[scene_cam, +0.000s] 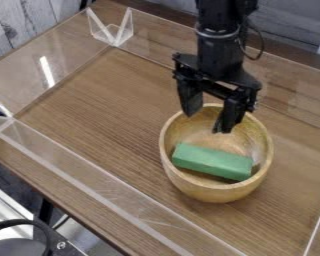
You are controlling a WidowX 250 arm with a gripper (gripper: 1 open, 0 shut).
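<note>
A green block [211, 163] lies in the front part of a round beige bowl [190, 182] at the centre right. My black gripper [210, 110] hangs over the back of the bowl, above and behind the block, its two fingers apart and pointing down. Nothing shows held between them; the fingers partly hide the bowl's back rim.
The wooden tabletop [83, 120] is clear to the left and at the right edge. A clear V-shaped stand [111, 30] is at the back left. A black round object with a cable [16, 243] sits at the bottom left corner.
</note>
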